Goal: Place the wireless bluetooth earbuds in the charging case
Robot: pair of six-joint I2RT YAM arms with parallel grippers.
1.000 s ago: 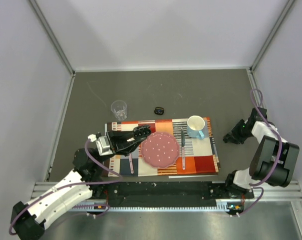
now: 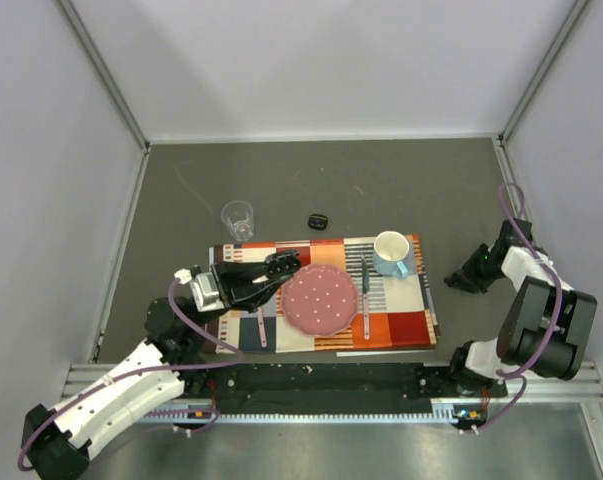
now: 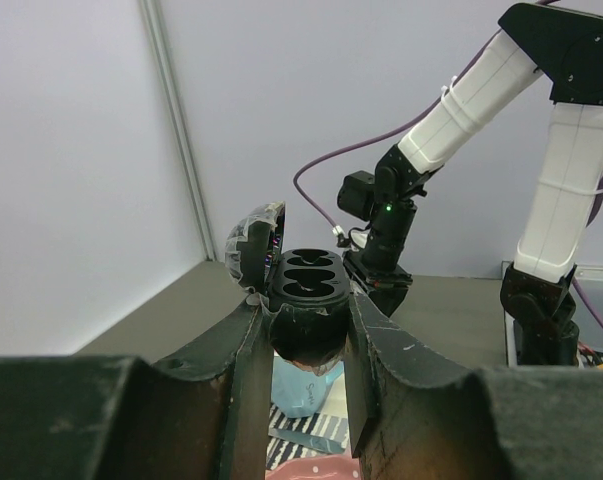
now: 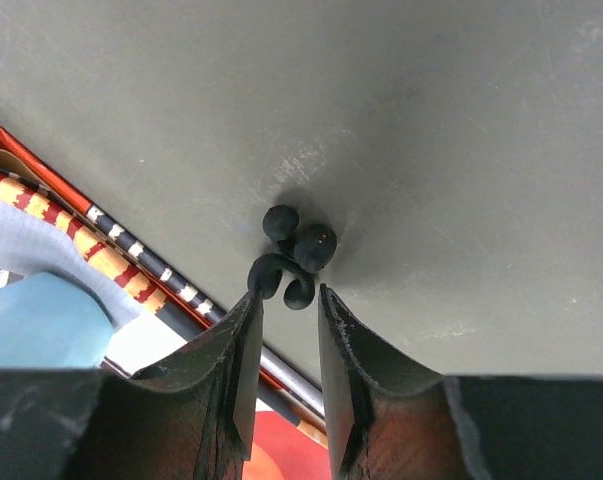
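The black charging case (image 3: pixel 306 285), its lid raised and its wells facing up, is clamped upright between the fingers of my left gripper. In the top view that left gripper (image 2: pixel 283 266) hovers over the placemat, left of the pink plate. Black earbuds (image 4: pixel 315 247) lie together on the grey table in the right wrist view, just ahead of my right gripper's fingertips. A gap shows between the fingers of the right gripper, and the nearest earbud parts lie at that gap; no grasp is visible. From above, the right gripper hides the earbuds.
On the placemat are a pink plate (image 2: pixel 319 300), a knife (image 2: pixel 366 300) and a blue mug (image 2: pixel 392 254). A glass (image 2: pixel 238 220) and a small black object (image 2: pixel 318 221) stand behind it. The table's back is mostly clear.
My right gripper has shifted slightly toward the table's front edge. The left arm and the case have stayed in place.
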